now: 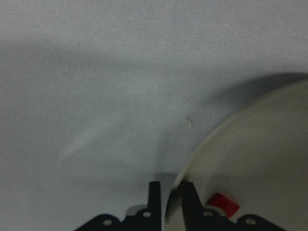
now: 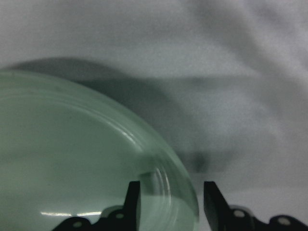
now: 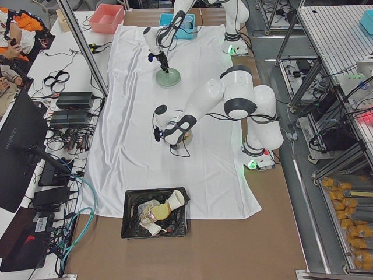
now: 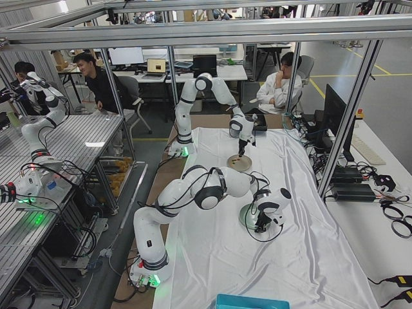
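Observation:
A cream plate [image 4: 235,166] lies on the white cloth, with my left gripper over its rim, fingers a little apart and nothing clearly held. A small red piece [image 1: 223,204] sits inside that plate. A green plate [image 3: 168,80] lies farther along the cloth, my right gripper standing open at its rim, one finger over the plate and the other just outside. The camera left view largely hides the cream plate behind the left arm.
A black tray [image 3: 131,228] with a cup and bags stands at one end of the cloth, a blue bin [image 3: 186,35] at the other. Monitors and cables line the side table. The cloth has bare room around both plates.

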